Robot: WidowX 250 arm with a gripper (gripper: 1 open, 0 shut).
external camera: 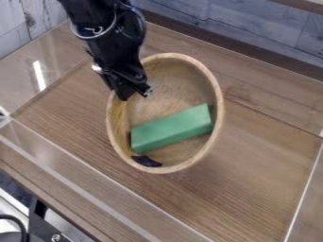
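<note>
My gripper [127, 87] reaches down from the top left to the left rim of an oval tan bowl [205, 95], which is tilted toward the view. The fingers are at that rim; whether they are closed on it is hard to make out. Inside the bowl lie a green rectangular block [172, 128] and a small dark object [145, 161] near the lower edge.
The wooden table [240, 198] has free room to the right and in front. Grey plank walls [252, 43] stand behind. A dark gap with a cable shows at the lower left.
</note>
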